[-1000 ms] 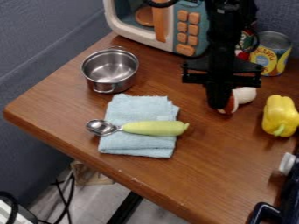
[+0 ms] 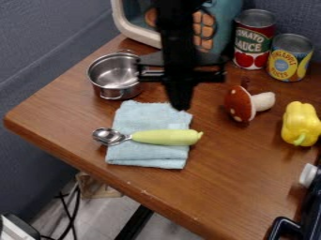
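My dark gripper (image 2: 179, 92) hangs over the table between the steel pot and the toy mushroom, above the back edge of the blue cloth. It is blurred and dark, so whether it is open or shut is unclear. The steel pot (image 2: 115, 77) stands at the back left. A metal scoop (image 2: 111, 137) with a yellow-green handle lies on the folded cloth (image 2: 145, 161). The red-and-white toy mushroom (image 2: 241, 103) lies right of my gripper, and a yellow pepper (image 2: 299, 125) sits at the right.
A tomato sauce can (image 2: 252, 39), a yellow-labelled can (image 2: 290, 58) and a toy microwave (image 2: 139, 21) stand at the back. A black object (image 2: 288, 228) lies at the front right. The table's left (image 2: 44, 122) is otherwise clear.
My gripper has moved left and a little up, away from the mushroom, which is now uncovered. The tomato can shows more fully.
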